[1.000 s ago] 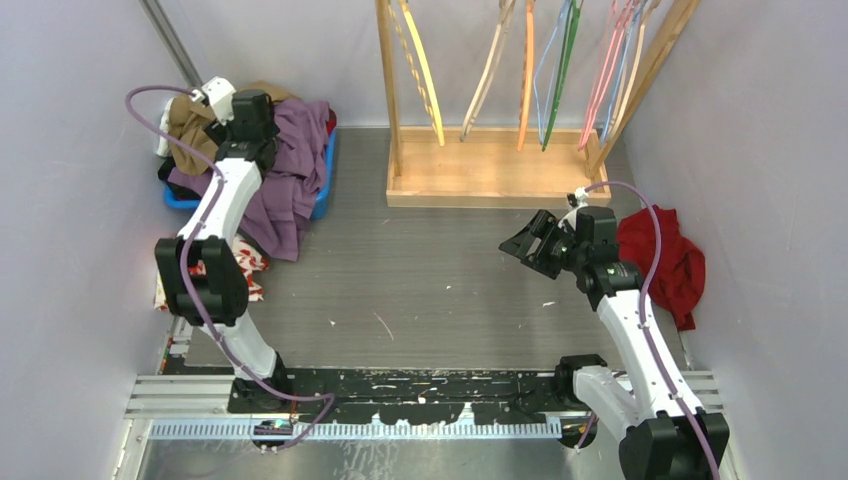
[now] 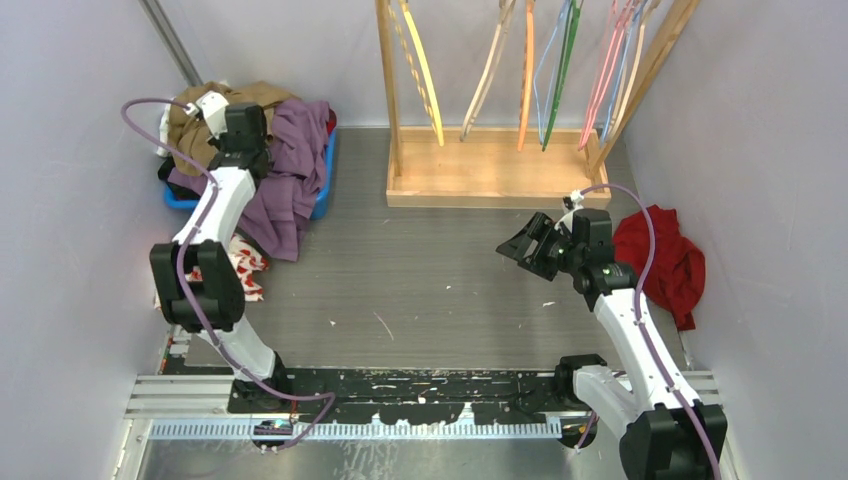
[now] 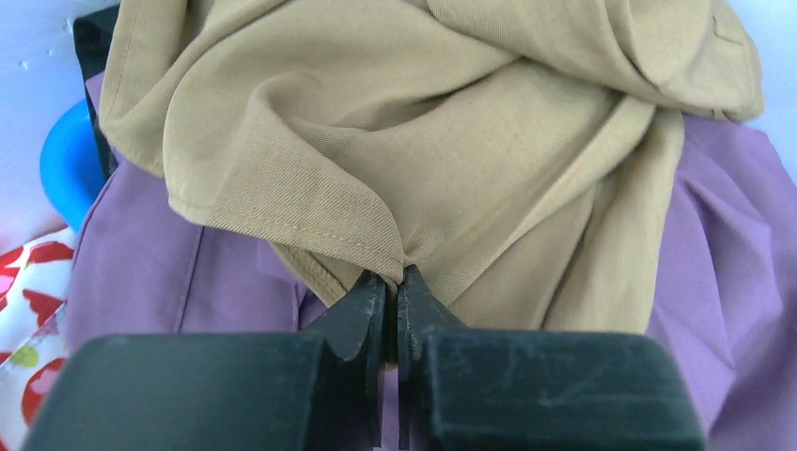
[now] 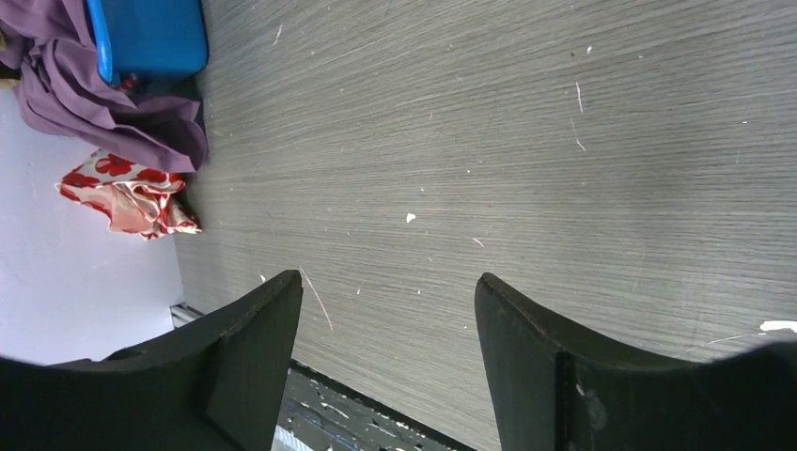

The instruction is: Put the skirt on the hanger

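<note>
A tan cloth (image 3: 489, 160) lies crumpled on top of the laundry pile; whether it is a skirt cannot be made out. My left gripper is shut on it, the fold gathering right at the fingertips. From above, the left arm covers part of this cloth. Several coloured hangers, among them a yellow one (image 2: 423, 70), an orange one (image 2: 527, 80) and a green one (image 2: 563, 75), hang empty on the wooden rack. My right gripper stands open over bare floor, in front of the rack's right end, holding nothing.
A blue basket (image 2: 330, 165) holds the pile, with a purple cloth (image 2: 285, 185) spilling over its side. Beside it lies a red-and-white patterned cloth (image 2: 247, 265). A red cloth (image 2: 665, 255) is by the right wall. The floor (image 2: 400, 290) between the arms is clear.
Over the pile, the left arm shifted slightly left and a little toward the front. The right arm has barely moved.
</note>
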